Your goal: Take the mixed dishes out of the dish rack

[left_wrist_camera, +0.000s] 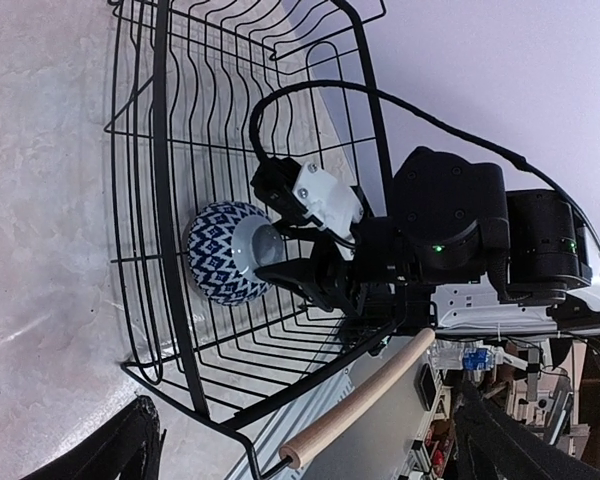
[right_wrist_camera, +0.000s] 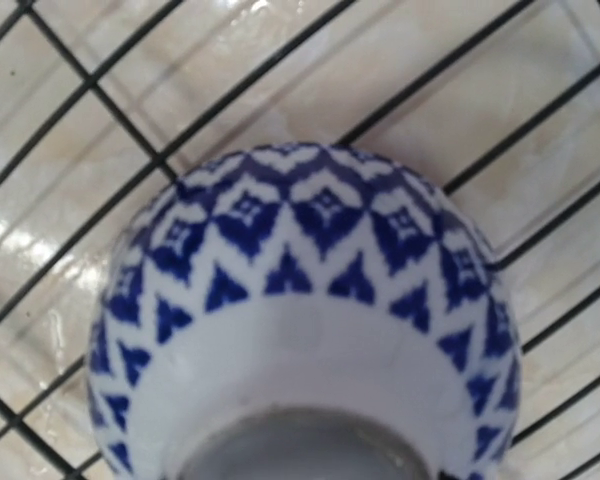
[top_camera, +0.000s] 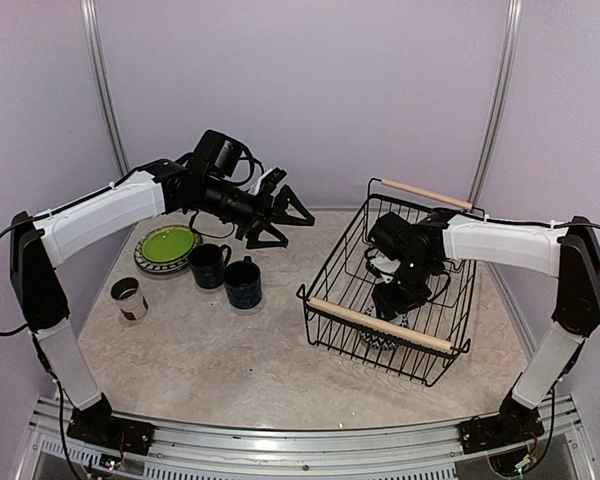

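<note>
A blue-and-white patterned bowl (top_camera: pixel 380 338) sits upside down in the wire dish rack (top_camera: pixel 435 348), its white foot ring upward. My right gripper (top_camera: pixel 390 292) is down over it, shut on the bowl's foot as seen in the left wrist view; the bowl (right_wrist_camera: pixel 300 240) fills much of the right wrist view, its fingertips hidden there. My left gripper (top_camera: pixel 285 222) hangs open in the air left of the rack, holding nothing.
At the left stand two dark mugs (top_camera: pixel 243 285), a steel cup (top_camera: pixel 129 300) and a green plate (top_camera: pixel 166 243) on a patterned plate. The front centre counter is clear. The rack's wooden handles and wire rims surround the bowl.
</note>
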